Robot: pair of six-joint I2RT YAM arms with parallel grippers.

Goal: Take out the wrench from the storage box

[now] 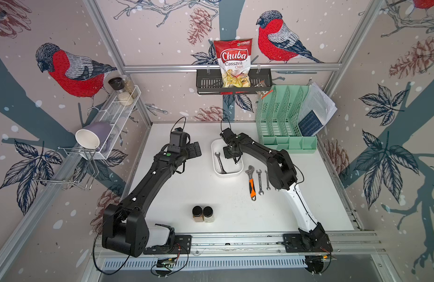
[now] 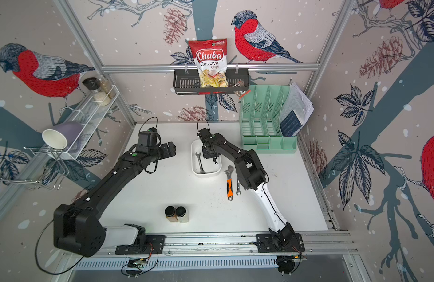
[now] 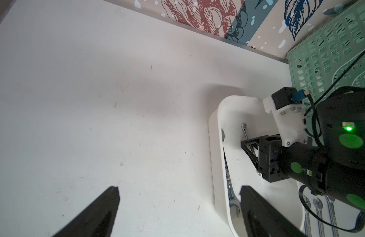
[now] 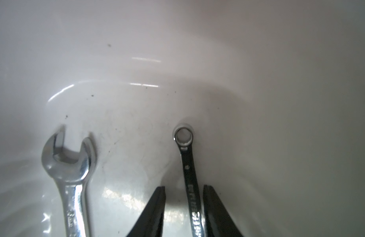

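In the white storage box (image 1: 232, 174) lie two wrenches. The larger wrench (image 4: 75, 201) rests along the left wall. A smaller, thin wrench (image 4: 189, 169) lies near the middle, ring end away from my right gripper. That gripper reaches down inside the box and is open, its fingers on either side of the small wrench's shaft. The right finger (image 4: 212, 209) looks very near or touching the shaft; the left one stands apart from it. Over bare table to the left of the box, my left gripper stands open and empty.
An adjustable wrench with an orange handle (image 1: 252, 188) and several plain wrenches lie right of the box. Two black-lidded jars (image 1: 197, 213) stand near the front. A green organizer (image 1: 287, 145) fills the back right corner. The left half of the table is mostly clear.
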